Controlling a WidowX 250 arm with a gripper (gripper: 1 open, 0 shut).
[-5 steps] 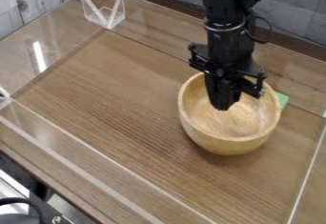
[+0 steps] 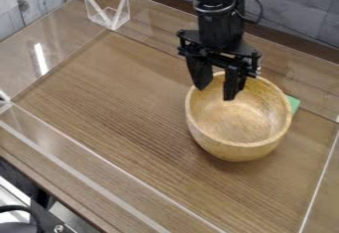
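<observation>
The black gripper (image 2: 220,74) hangs at the back rim of a large cream bowl (image 2: 239,138), its fingers pointing down over the rim. Whether anything is between the fingers is hard to tell. A small green object (image 2: 291,105) lies at the bowl's right side, partly hidden behind it.
The bowl stands on the right half of a wooden table (image 2: 99,113). The table's left and middle are mostly clear. A clear wire-like or plastic item (image 2: 109,9) sits near the back left edge.
The gripper has risen and shifted slightly left and back from over the bowl's interior toward its back rim. The bowl looks about the same.
</observation>
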